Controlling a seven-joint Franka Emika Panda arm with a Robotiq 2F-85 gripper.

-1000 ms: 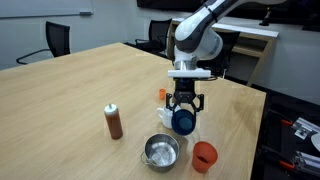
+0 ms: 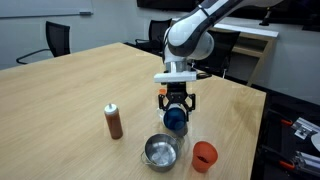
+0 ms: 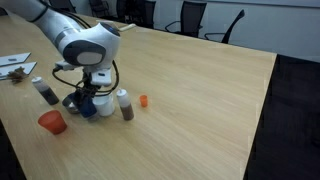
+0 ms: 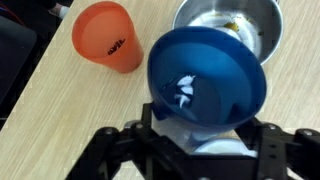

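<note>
A dark blue cup (image 4: 205,85) fills the middle of the wrist view, its open mouth facing the camera and a few pale marks inside. Around its lower part reach the two fingers of my gripper; whether they press on it cannot be told. From the front, the blue cup (image 2: 176,119) appears right under the gripper (image 2: 177,101), close to the table. In the other exterior view, the blue cup (image 3: 85,107) is partly behind the fingers.
A metal bowl (image 2: 160,151) and an orange-red cup (image 2: 203,157) stand close by in front. A white cup sits beside the blue cup. A white-topped bottle (image 2: 113,122) stands to the left; another bottle (image 3: 44,91) is behind. The table's left side is largely clear.
Over the last second the gripper and blue cup have shifted left together in exterior view 1, and the cup has tipped more upright. Compared with about a second ago, little has moved but the arm, the gripper and the blue cup.
</note>
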